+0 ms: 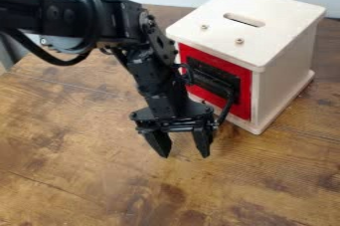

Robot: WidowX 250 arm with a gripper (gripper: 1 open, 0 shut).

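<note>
My black gripper points down over the bare wooden table, in front of and to the left of a pale wooden box. Its two fingers stand apart with nothing seen between them. The box has a slot on top and a red front panel with a black part on it, partly hidden by my arm and a cable.
The wooden table is clear to the left and in front. A white surface shows beyond the table at the upper left. My arm reaches in from the upper left, close beside the box.
</note>
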